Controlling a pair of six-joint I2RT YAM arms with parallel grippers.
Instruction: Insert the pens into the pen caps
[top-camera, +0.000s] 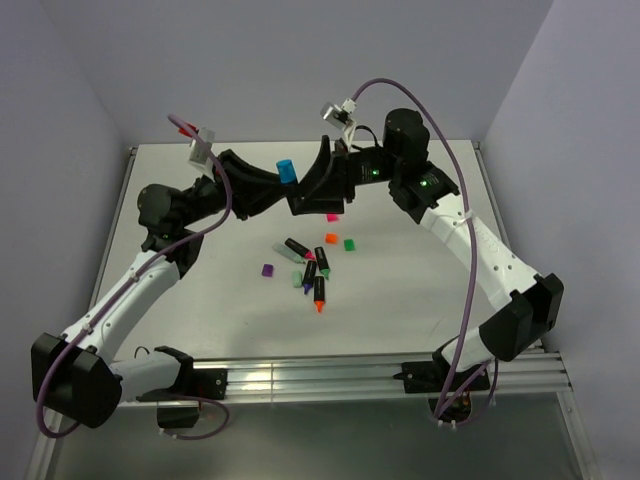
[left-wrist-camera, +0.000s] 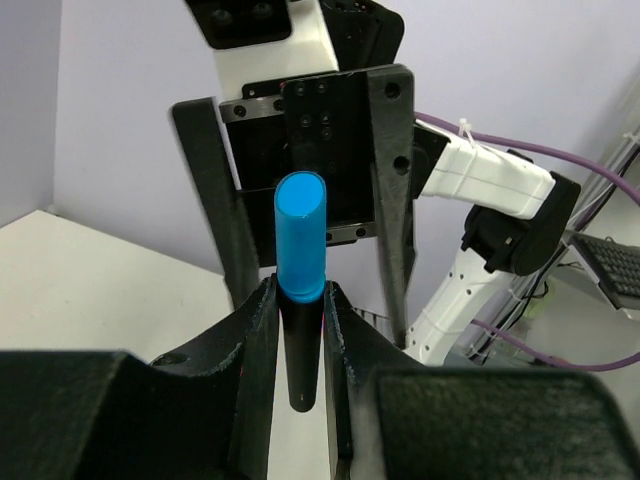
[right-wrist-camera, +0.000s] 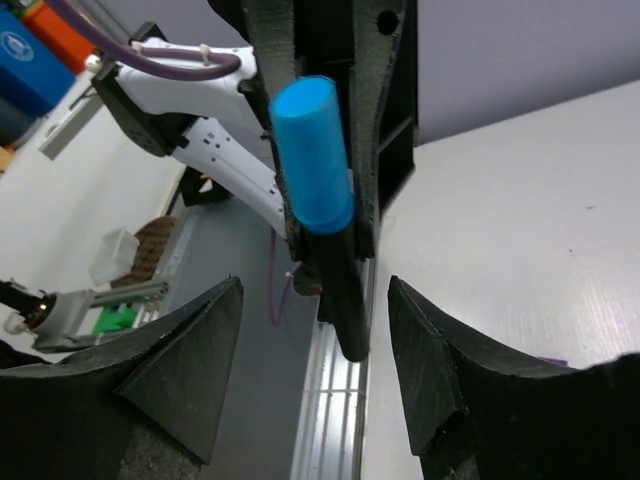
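Observation:
My left gripper is shut on a black pen with a blue end, held above the table, blue end up. My right gripper has its fingers apart on either side of the pen's dark lower part, with clear gaps to both. Seen from above, the two grippers meet around the blue end. On the table lie several dark pens with pink, green, purple and orange tips, among them the orange-tipped pen. Loose pieces that look like caps lie around them: orange, green, purple and pink.
A greyish piece and a pale green one lie beside the pens. White table is bare to the right and at the front left. Walls stand at the back and sides.

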